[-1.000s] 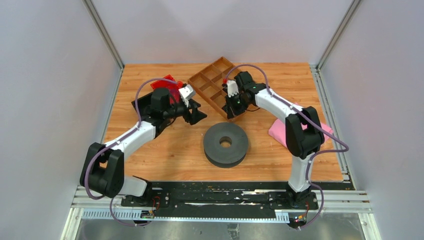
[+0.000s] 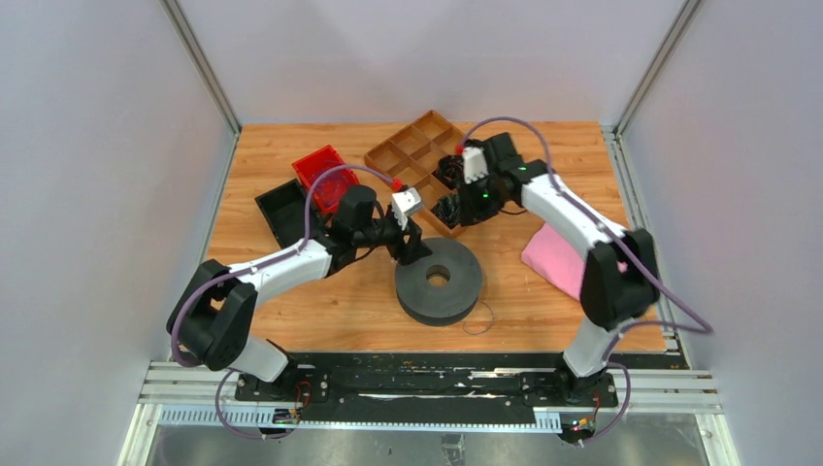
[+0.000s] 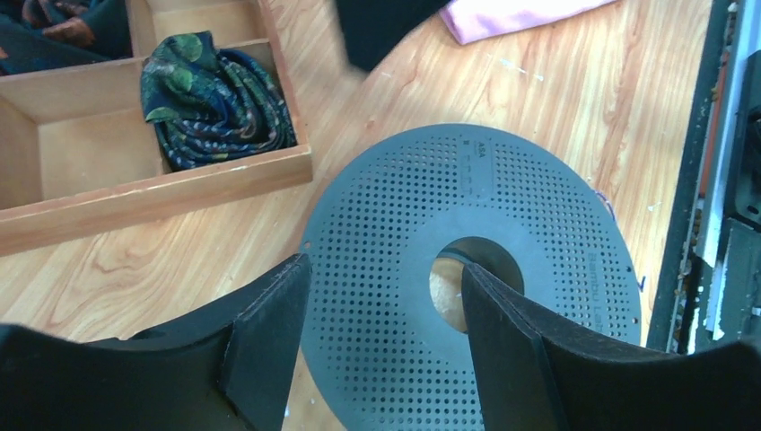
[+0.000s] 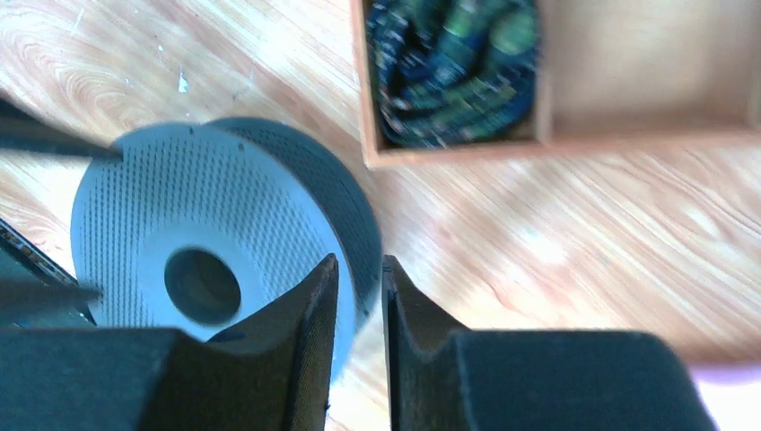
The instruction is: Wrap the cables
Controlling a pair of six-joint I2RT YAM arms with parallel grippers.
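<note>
A large grey spool (image 2: 412,291) with a round centre hole lies flat at the middle of the table. A thin cable (image 2: 491,316) curves out from its right side onto the wood; a short purple bit of this cable (image 3: 607,205) shows past the rim in the left wrist view. Just over the spool's upper edge, my left gripper stands open, its fingers empty. Up and to the right, my right gripper hovers near the tray's lower corner, with a narrow gap between its fingers and nothing visible in it.
Behind the spool stands a wooden compartment tray (image 2: 435,118) holding dark patterned cloth (image 3: 220,103). A red basket (image 2: 312,163) and a black bin (image 2: 277,206) sit at the back left. Pink cloth (image 2: 551,260) lies right. Table left of the spool is bare.
My left gripper came right and down to the spool's edge. The right one went slightly right. The cable loop appeared beside the spool.
</note>
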